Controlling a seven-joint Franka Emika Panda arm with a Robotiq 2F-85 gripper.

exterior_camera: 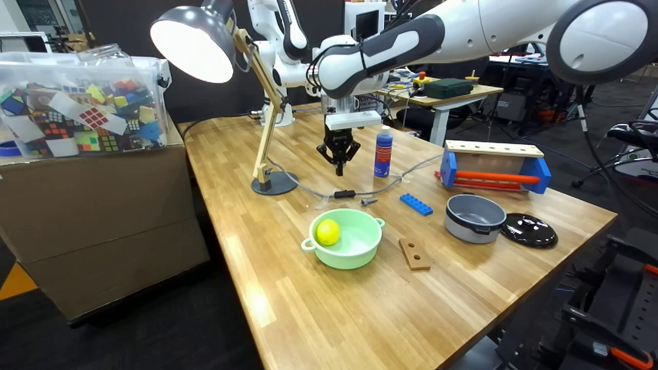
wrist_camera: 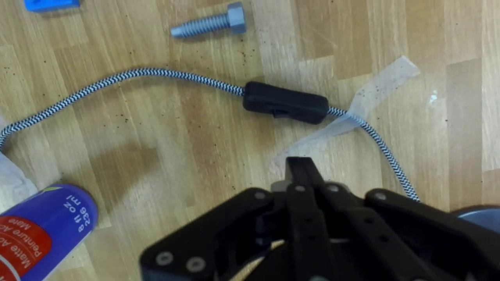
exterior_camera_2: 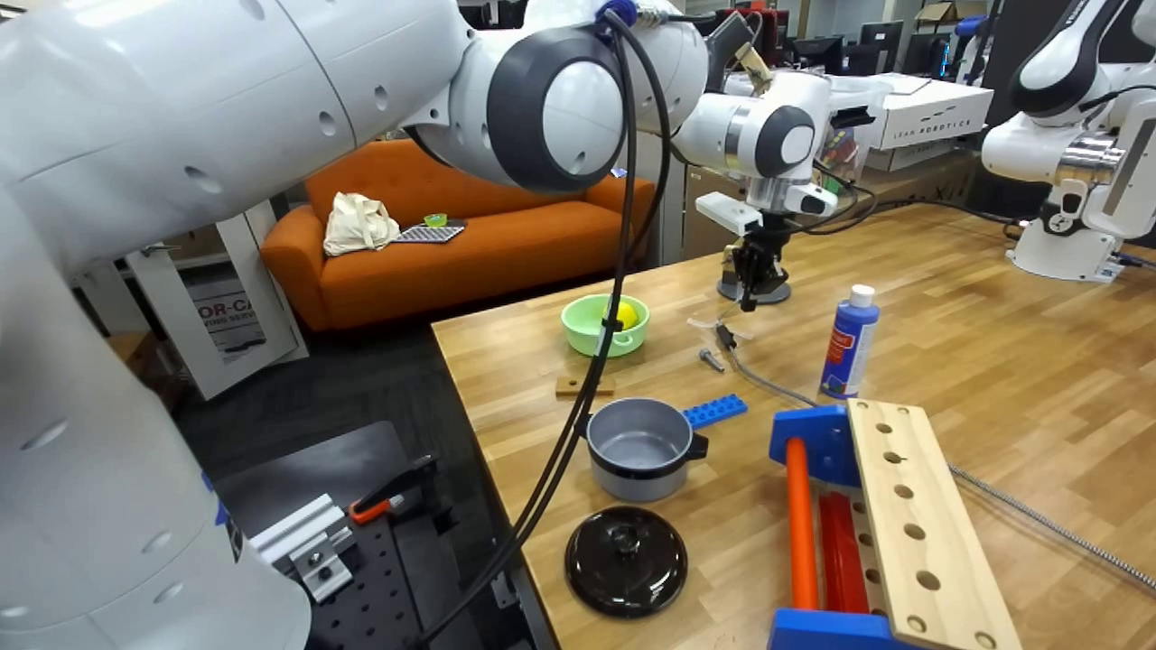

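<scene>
My gripper point(exterior_camera: 339, 173) is shut, with nothing showing between its fingers. It hangs above the wooden table, behind the lamp cord's black inline switch point(exterior_camera: 344, 193). In the wrist view the fingertips point(wrist_camera: 300, 164) appear below that switch point(wrist_camera: 286, 102) in the picture, apart from it. Strips of clear tape point(wrist_camera: 384, 89) lie by the braided cord point(wrist_camera: 154, 72). A grey bolt point(wrist_camera: 208, 24) rests on the wood near the switch. The lamp point(exterior_camera: 271, 117) is lit, its round base point(exterior_camera: 275, 184) left of my gripper.
A blue bottle point(exterior_camera: 383, 153) stands close on the right. In front are a green bowl point(exterior_camera: 361, 253) holding a yellow ball point(exterior_camera: 328, 232), a blue brick point(exterior_camera: 416, 204), and a wooden piece point(exterior_camera: 414, 254). Farther right are a grey pot point(exterior_camera: 473, 231), its black lid point(exterior_camera: 529, 230) and a toy bench point(exterior_camera: 493, 148).
</scene>
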